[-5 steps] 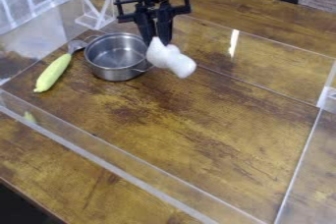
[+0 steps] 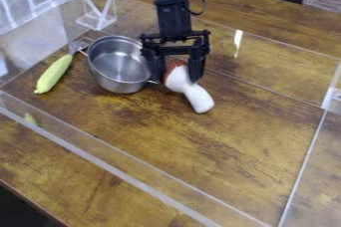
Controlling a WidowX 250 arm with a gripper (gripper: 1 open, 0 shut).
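My black gripper (image 2: 176, 64) is low over the red-and-white object (image 2: 189, 90), which lies diagonally on the wooden table just right of a steel pot (image 2: 118, 65). The fingers partly hide the red end of the object. They are apart, one on either side of it.
A yellow corn cob (image 2: 54, 73) lies left of the pot. A clear-walled enclosure (image 2: 324, 102) surrounds the work area. The right and front of the wooden table (image 2: 240, 146) are bare.
The object came down to the table from a raised position a second ago. The gripper then stood higher and is now low over the object's red end.
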